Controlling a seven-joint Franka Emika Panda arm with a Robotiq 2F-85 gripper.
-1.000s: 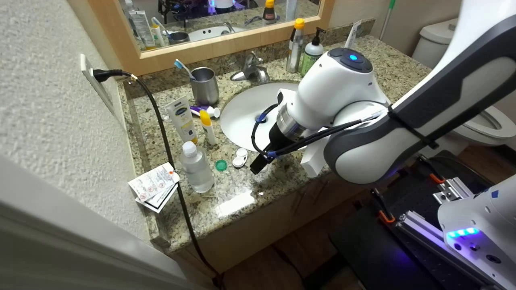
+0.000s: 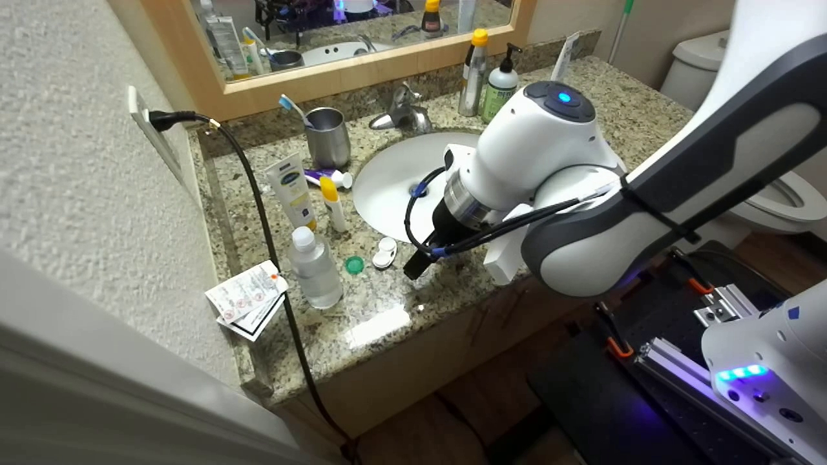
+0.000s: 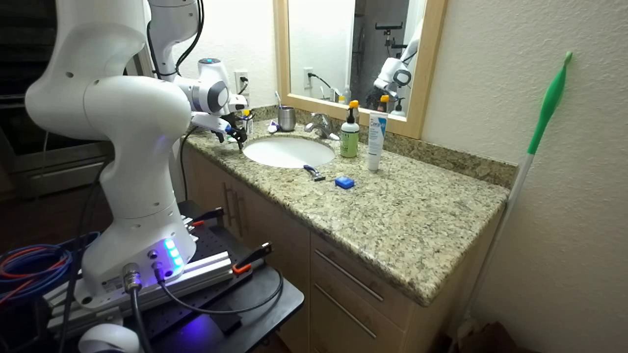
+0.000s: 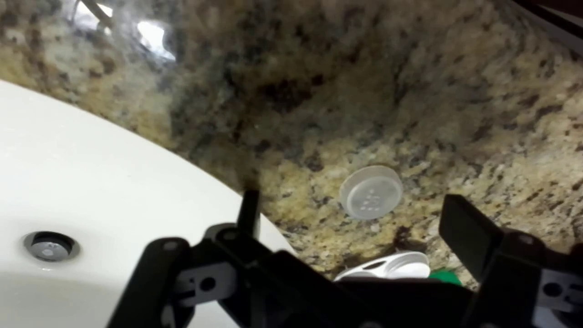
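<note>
In the wrist view a small translucent round cap lies flat on the granite counter, close to the sink's rim. My gripper stands open above the counter, its fingertips wide apart with the cap in the gap seen between them and nothing held. One finger appears over the sink edge, the other finger over the counter. Past the cap lie a white contact lens case and a green lid, both partly hidden by the gripper. In exterior view 1 the arm hides most of the fingers.
The white sink lies beside the gripper. A clear bottle, a lotion tube and a yellow-capped stick stand to the left. A razor and a blue box rest right of the sink; the counter's right end is bare.
The arm and gripper have shifted very slightly in exterior view 1. The objects on the counter have stayed where they were.
</note>
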